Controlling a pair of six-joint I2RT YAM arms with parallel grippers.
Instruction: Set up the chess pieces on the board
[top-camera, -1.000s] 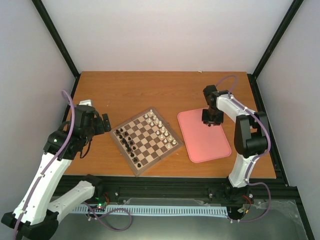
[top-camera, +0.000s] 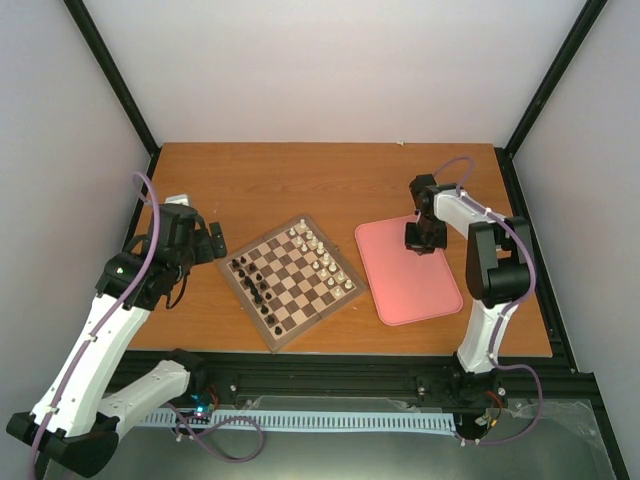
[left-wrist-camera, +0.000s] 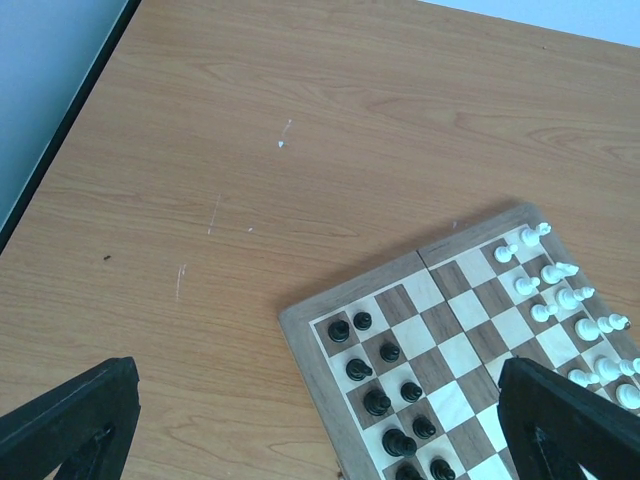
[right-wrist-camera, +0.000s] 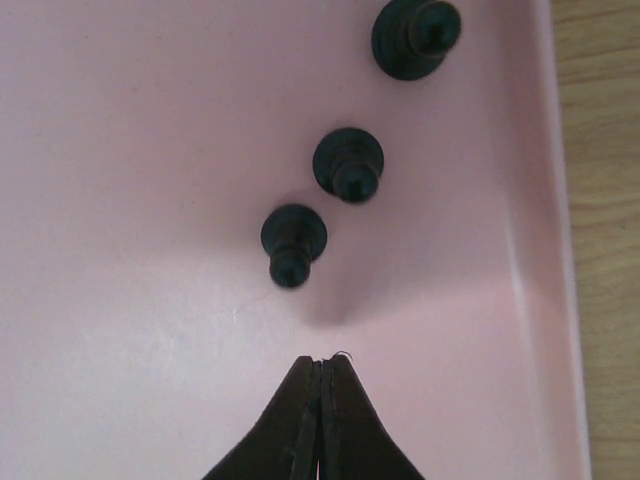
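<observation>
On the table lies the chess board (top-camera: 290, 280), turned at an angle, with white pieces (left-wrist-camera: 568, 297) along one side and black pieces (left-wrist-camera: 376, 402) along the opposite side. Over the bare table left of the board, my left gripper stands open, its fingers wide apart and nothing between them. My right gripper is above the pink tray (top-camera: 410, 295), fingertips together and empty. Three black pieces stand on the tray in the right wrist view: a nearer one (right-wrist-camera: 293, 240), a second (right-wrist-camera: 348, 165) and a larger one (right-wrist-camera: 415, 35), all apart from the fingertips.
The tray's raised rim (right-wrist-camera: 555, 200) runs along the right of the right wrist view. Behind the board and tray, the wooden table (top-camera: 300, 175) is clear. A narrow strip of table separates board from tray.
The left arm has shifted slightly to the right. My right arm has moved only a little over the tray. My right gripper has closed beside the nearer black piece on the tray without catching it. The pieces on the board look the same.
</observation>
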